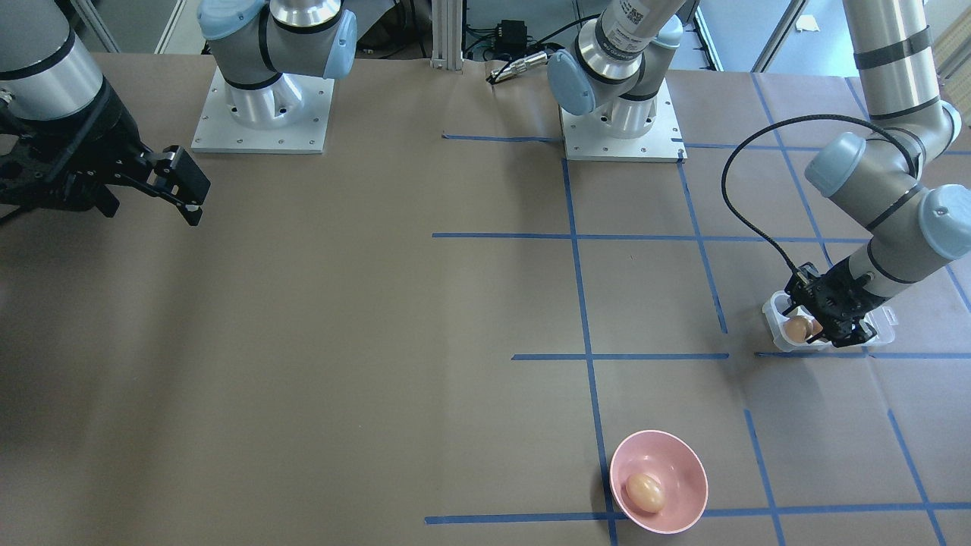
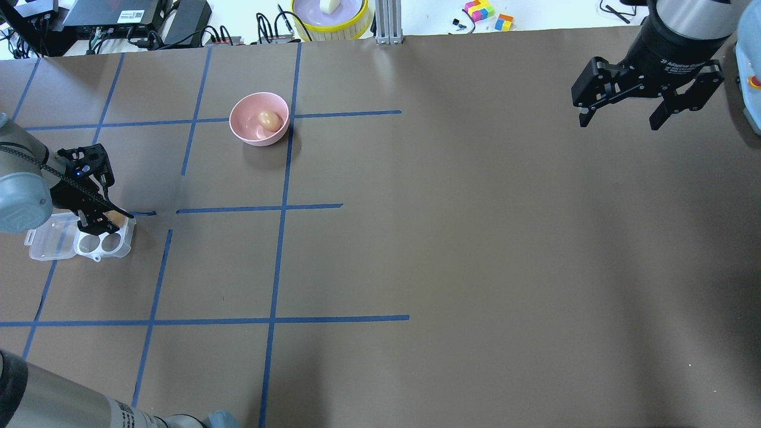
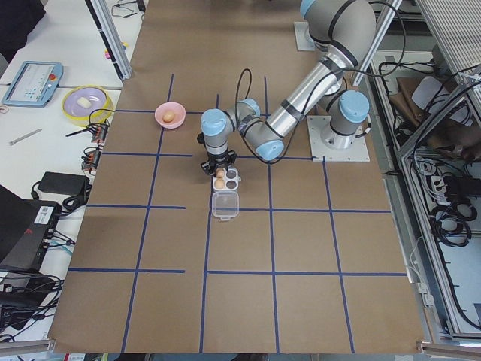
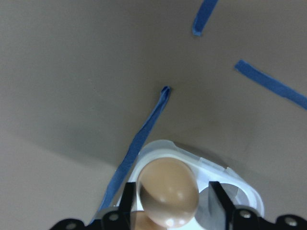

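Observation:
A small white egg tray [image 3: 227, 183] with a clear lid [image 2: 53, 239] sits on the taped table, holding brown eggs [image 4: 168, 191] in some cups, with other cups empty. My gripper is low over it, open, one finger on each side of the nearer egg; whether they touch it I cannot tell. A pink bowl [image 1: 674, 464] holding one pale egg [image 1: 644, 493] stands apart on the table, nearer the front view's camera.
Another arm with a black gripper [image 2: 645, 85] stands at the top right of the top view. The two arms' bases [image 1: 259, 136] line one edge. The middle of the table [image 2: 499, 249] is clear.

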